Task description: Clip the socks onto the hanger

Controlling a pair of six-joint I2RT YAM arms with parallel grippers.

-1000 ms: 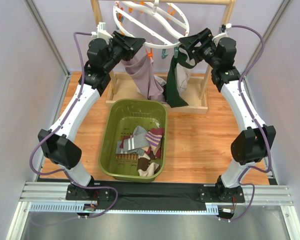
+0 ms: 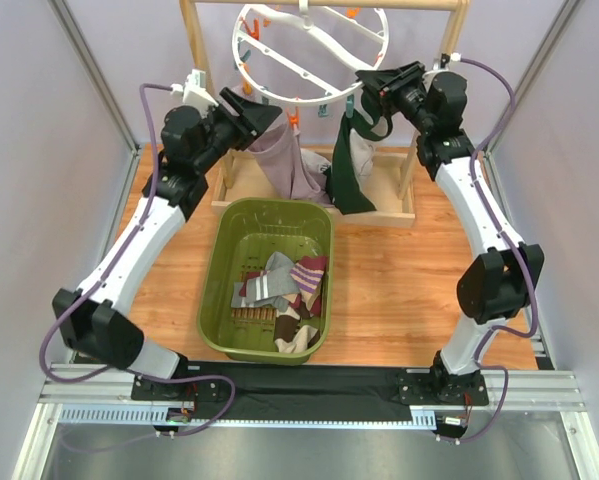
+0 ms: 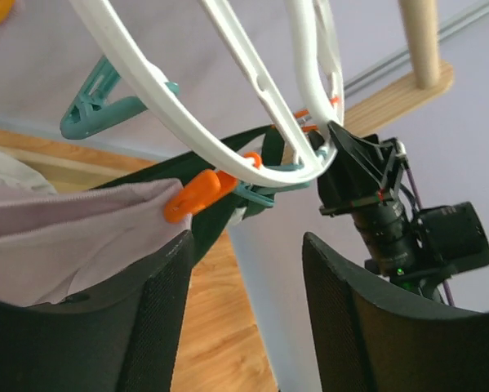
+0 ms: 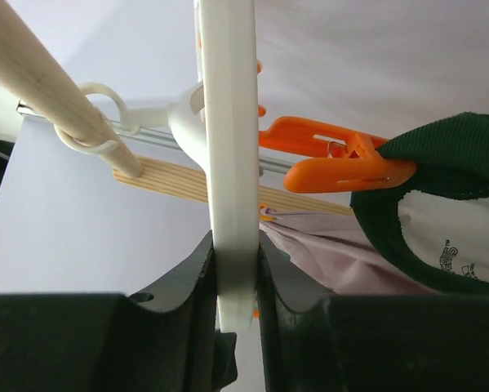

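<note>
The white round hanger [image 2: 297, 99] with orange and teal clips hangs from the wooden frame. A lilac cloth [image 2: 279, 160] hangs from an orange clip [image 3: 199, 196]. A dark green and white garment hangs at the right, beside an orange clip [image 4: 350, 171]. My left gripper [image 2: 254, 115] is open, below and left of the rim, with nothing between its fingers. My right gripper [image 2: 374, 82] is shut on the white hanger rim, seen vertical between its fingers in the right wrist view.
The green bin [image 2: 214, 300] on the wooden table holds several grey, striped and brown socks. The wooden stand's base [image 2: 389, 205] stands behind it. The table is bare to either side of the bin.
My left gripper has moved down and back from the hanger rim. My right gripper has moved onto the rim and shut on it. The hanger has shifted slightly.
</note>
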